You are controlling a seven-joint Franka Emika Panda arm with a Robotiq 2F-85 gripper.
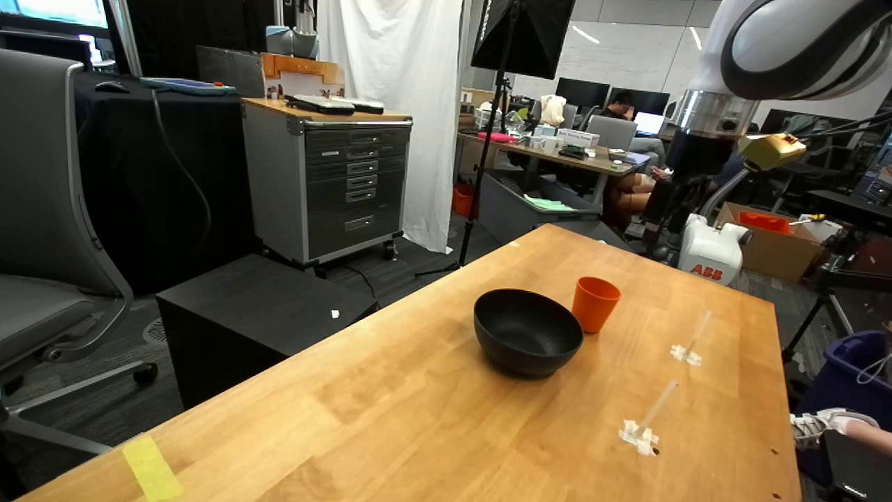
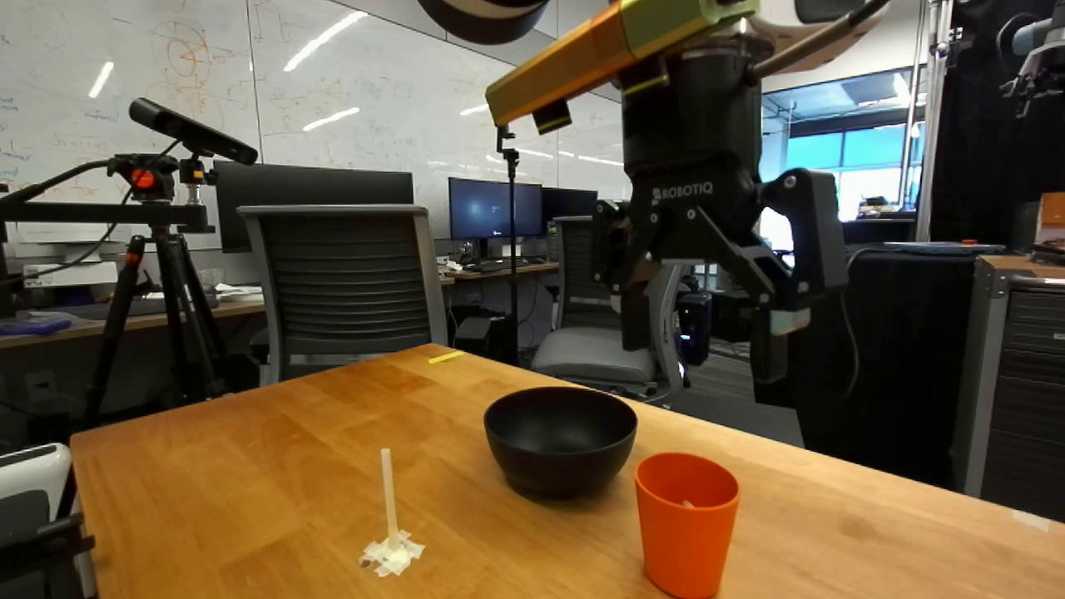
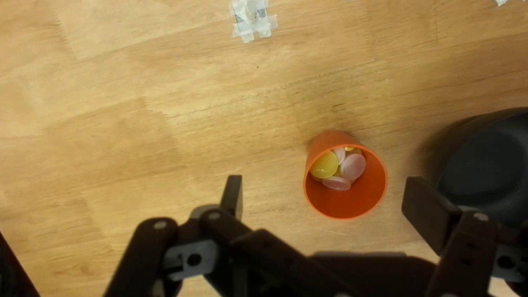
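Note:
An orange cup [image 2: 685, 539] stands upright on the wooden table, with several yellow and pale pink discs [image 3: 352, 166] inside it, as the wrist view shows. Close beside it sits a black bowl [image 1: 528, 332]; its inside looks empty. My gripper [image 2: 703, 338] hangs above the table, fingers pointing down and spread wide, with nothing held. From the wrist camera, the cup appears between the two fingers of the gripper, well below them, while the bowl lies partly behind the right finger [image 3: 428, 213].
Two thin translucent sticks rise from taped spots on the table; one stick [image 2: 389, 499] stands left of the bowl in exterior view 2, the other stick [image 1: 658, 406] farther from exterior camera 1. Yellow tape [image 1: 152, 468] marks one end of the table. Much of the tabletop [image 1: 376, 418] is bare.

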